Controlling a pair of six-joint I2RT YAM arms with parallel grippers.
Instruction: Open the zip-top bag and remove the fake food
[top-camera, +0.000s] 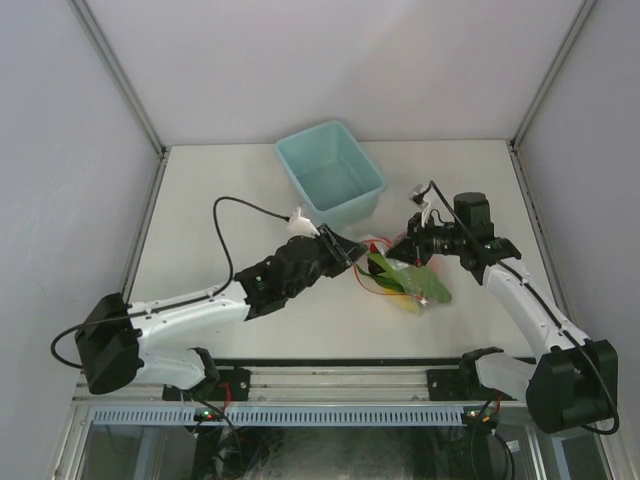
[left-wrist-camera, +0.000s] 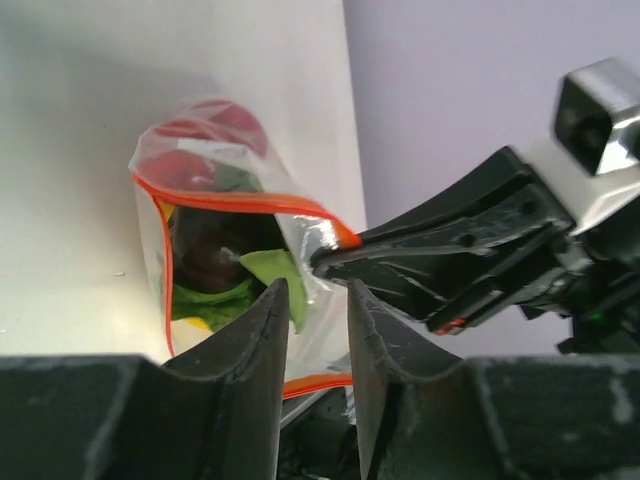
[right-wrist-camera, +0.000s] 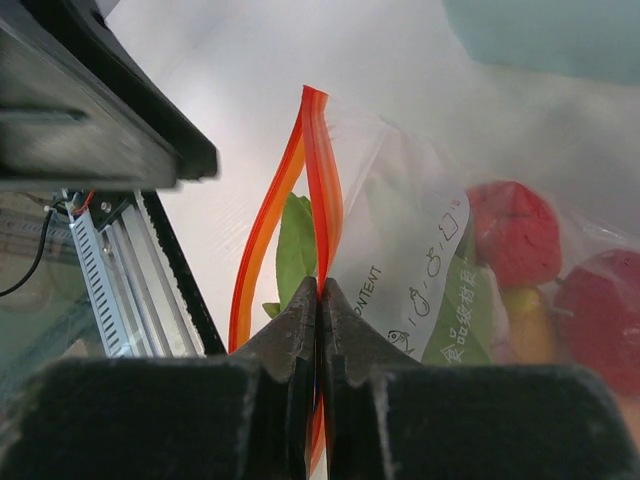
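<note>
The clear zip top bag (top-camera: 430, 285) lies on the right half of the table, its orange-edged mouth (left-wrist-camera: 240, 203) gaping toward my left gripper. Inside show green leafy pieces (left-wrist-camera: 275, 270), a dark piece (left-wrist-camera: 205, 245) and a red piece (right-wrist-camera: 515, 235). My right gripper is shut on the orange rim of the bag, pinching one side of the mouth. Just in front of the opening is my left gripper, its fingers partly apart and nothing between them. One left finger (right-wrist-camera: 150, 120) shows large beside the rim in the right wrist view.
An empty pale blue bin (top-camera: 330, 175) stands behind the bag, near the back of the table. The left side of the white table (top-camera: 210, 220) is clear. Walls enclose the table at the back and both sides.
</note>
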